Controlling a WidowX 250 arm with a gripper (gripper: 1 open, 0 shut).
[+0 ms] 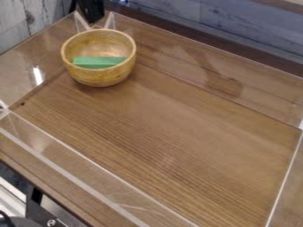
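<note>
A yellow wooden bowl [97,77] sits on the wooden surface at the upper left, with a flat green block [101,63] lying inside it. My gripper [90,18] is at the top edge of the view, above and behind the bowl, mostly cut off by the frame. Whether anything is between its fingers is hard to make out.
The wooden table [178,142] is bare to the right of and in front of the bowl. Walls border it at the left and along the back.
</note>
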